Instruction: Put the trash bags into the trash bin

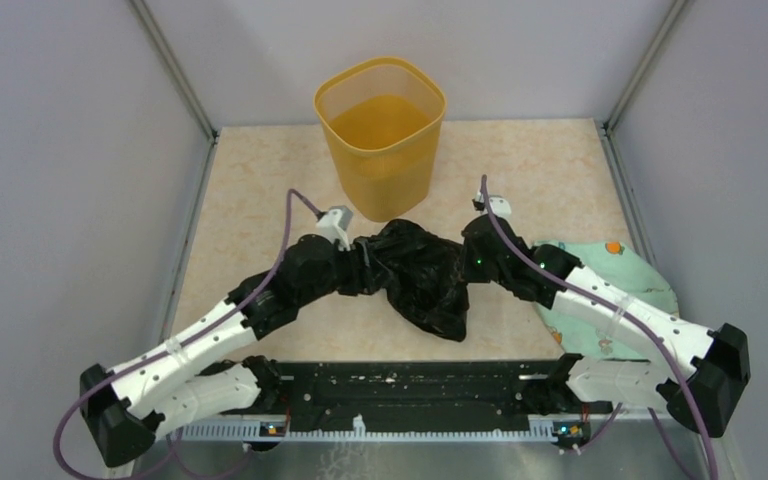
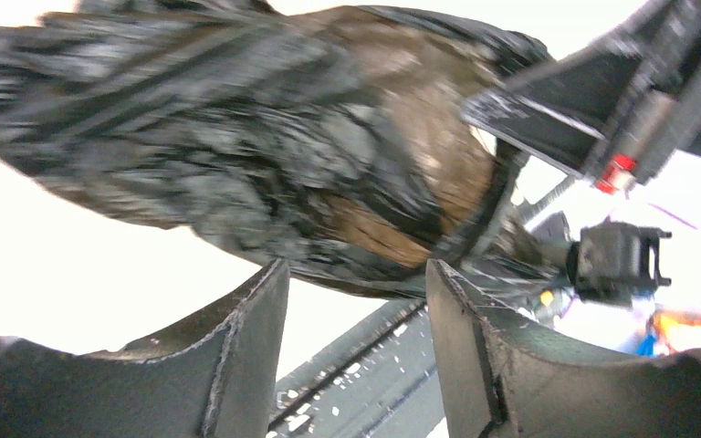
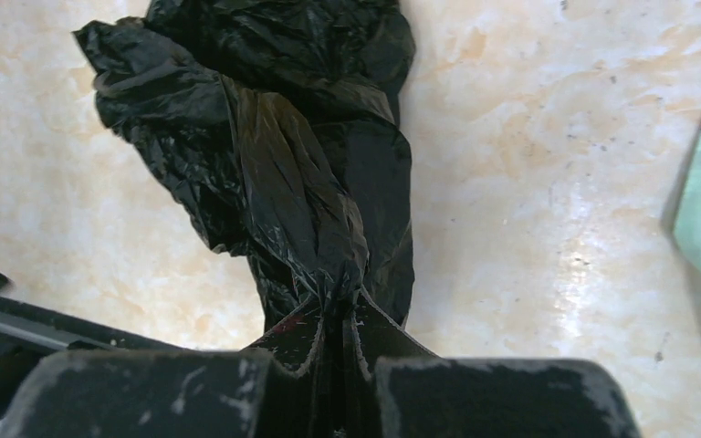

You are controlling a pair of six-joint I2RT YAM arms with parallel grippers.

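A crumpled black trash bag [image 1: 425, 280] hangs and spreads between my two arms, in front of the yellow trash bin [image 1: 385, 165]. My right gripper is shut on a gathered fold of the bag; the rest fans out ahead of it in the right wrist view. In the left wrist view my left gripper stands open, its fingers [image 2: 254, 338] wide apart and no plastic pinched between them. The bag [image 2: 265, 137] lies beyond those fingertips. From above, the left gripper [image 1: 372, 268] is at the bag's left edge.
A pale green patterned cloth [image 1: 605, 300] lies at the table's right side. A dark strip [image 1: 410, 395] runs along the front edge. The tabletop [image 1: 260, 190] left of the bin is bare.
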